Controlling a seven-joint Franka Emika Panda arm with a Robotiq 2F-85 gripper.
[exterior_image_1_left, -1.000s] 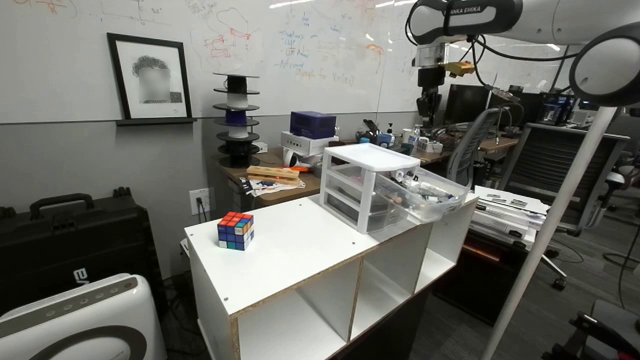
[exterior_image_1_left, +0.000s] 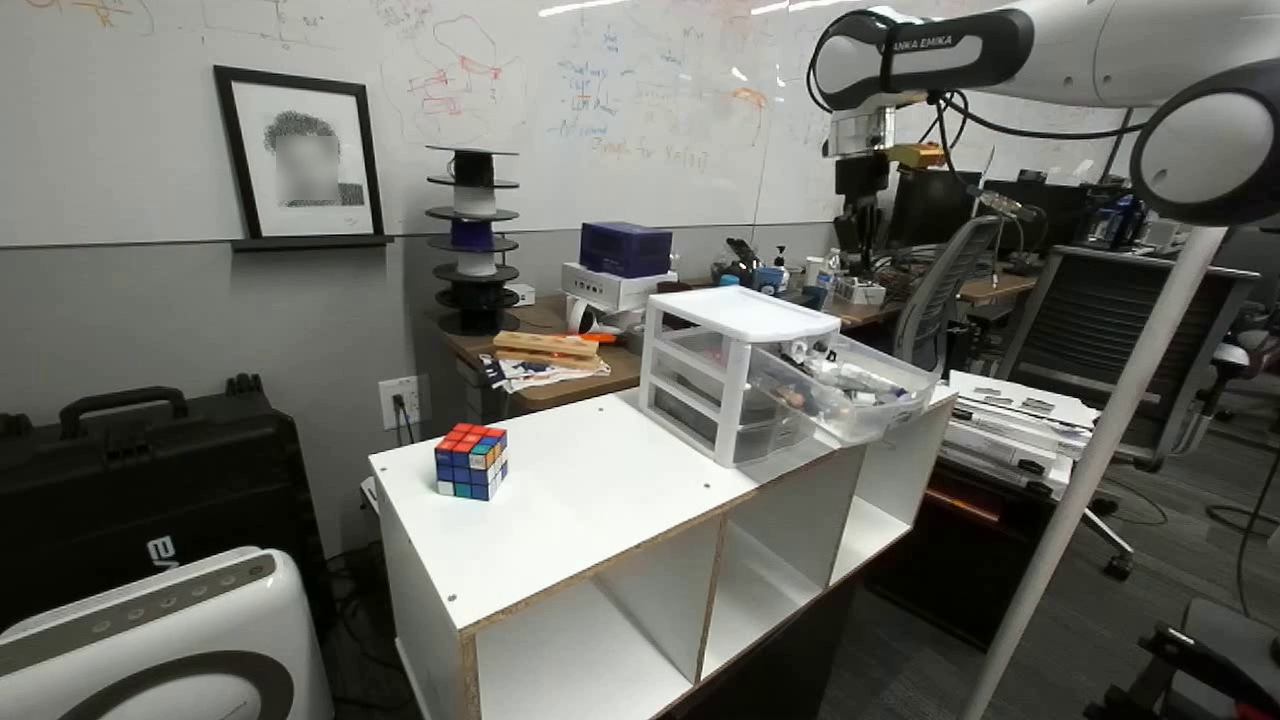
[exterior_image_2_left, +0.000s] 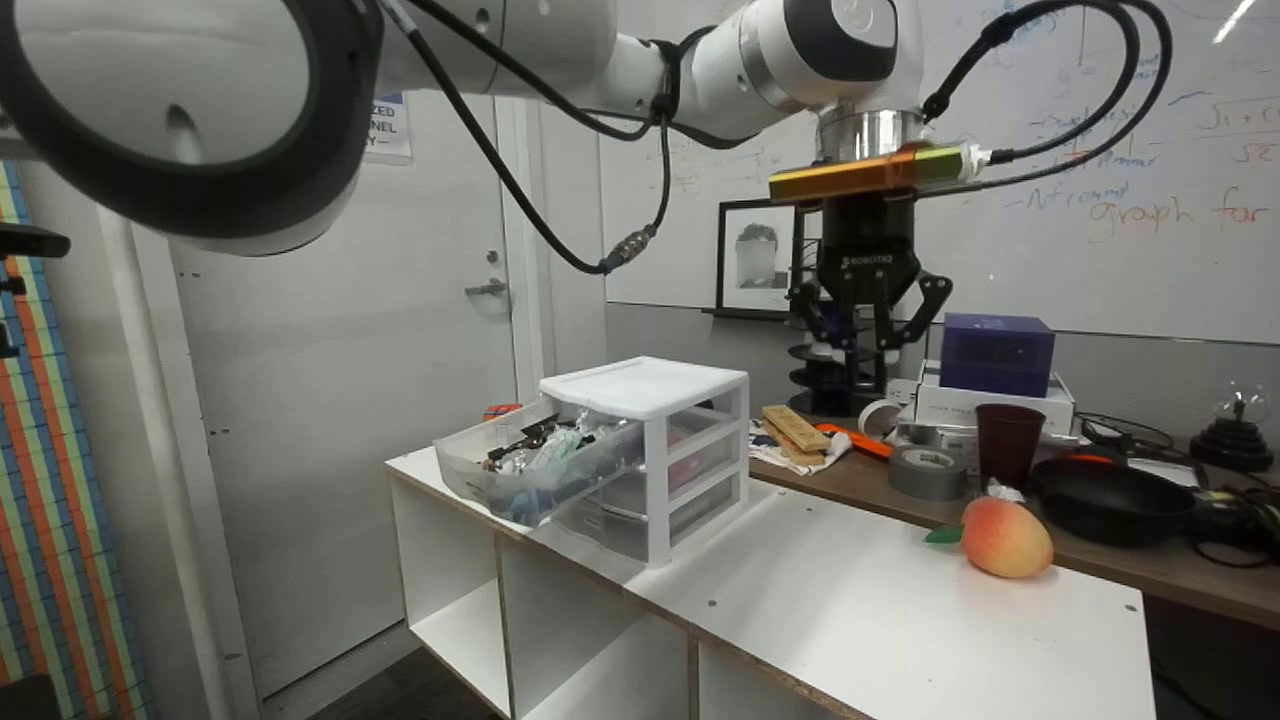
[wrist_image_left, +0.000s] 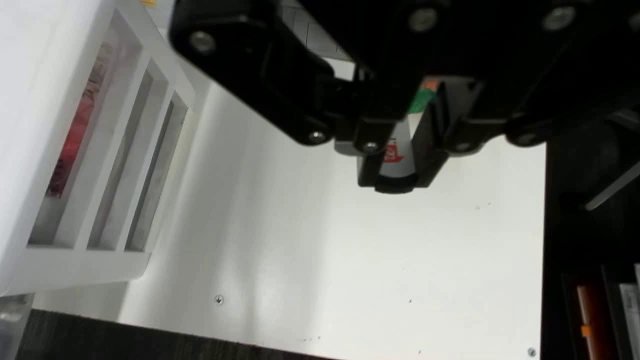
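Observation:
My gripper (exterior_image_2_left: 866, 374) hangs above the white shelf unit (exterior_image_2_left: 828, 588), fingers pointing down. In the wrist view its fingers (wrist_image_left: 370, 165) are closed round a small grey-white object with a red mark (wrist_image_left: 393, 153) and a dark end; I cannot tell exactly what it is. Exterior view 1 has a Rubik's cube (exterior_image_1_left: 470, 462) at the left end of the shelf top, while exterior view 2 shows an orange-red peach (exterior_image_2_left: 1005, 538) with a green leaf at the far right. Behind the fingers in the wrist view, a bit of green (wrist_image_left: 421, 101) is mostly hidden.
A white drawer unit (exterior_image_2_left: 648, 386) stands on the shelf, its clear upper drawer (exterior_image_1_left: 870, 390) pulled out and full of small items. Between it and the cube the shelf top is bare. Behind lies a desk with tape (exterior_image_2_left: 927, 473), a dark cup (exterior_image_2_left: 1008, 442) and a pan (exterior_image_2_left: 1110, 498).
In exterior view 1 the gripper and wrist have come down slightly, and the orange-cased camera beside them sits a little lower. The cube, drawers and shelf are where they were.

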